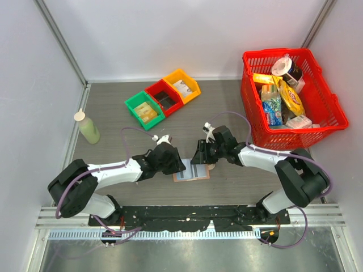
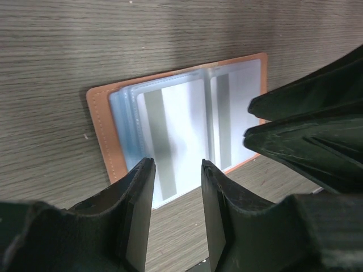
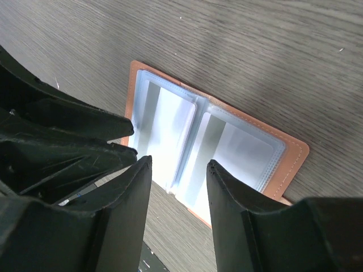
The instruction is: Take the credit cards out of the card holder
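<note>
The open card holder [image 1: 190,175] lies on the table between my grippers, tan-edged, with clear sleeves holding pale cards; in the right wrist view its two halves show, the nearer half [image 3: 232,158] below the gap between my right fingers. My left gripper [image 1: 177,161] hangs over the holder's left end, open, nothing between its fingertips. My right gripper [image 1: 201,153] is over the right half, fingers apart and empty, its fingertips [image 3: 179,165] just above the sleeves.
A red basket [image 1: 249,96] of groceries stands at the back right, green [image 1: 134,105], red and yellow bins at the back. A pale bottle [image 1: 88,127] stands at the left. The table around the holder is clear.
</note>
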